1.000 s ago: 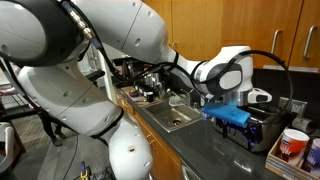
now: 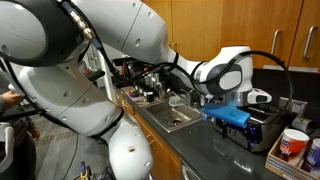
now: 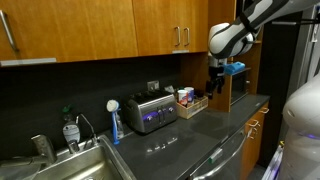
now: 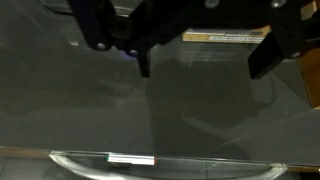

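Observation:
My gripper stands open above the dark counter (image 4: pixel 190 115), its two dark fingers wide apart at left and right in the wrist view. Bare counter and, near the top, a wooden edge show between them. In the second exterior view the gripper (image 3: pixel 217 84) hangs over the counter's right part, clear of the surface. From the first exterior view it points downward, partly covered by the flat blue block beside the arm's white wrist.
A wooden box (image 3: pixel 191 108) with cups or cans stands against the back, near the gripper. Left of it sits a silver toaster (image 3: pixel 152 110), then a blue-and-white bottle or brush (image 3: pixel 115 123) and the sink (image 3: pixel 82 163). The counter's front middle is clear.

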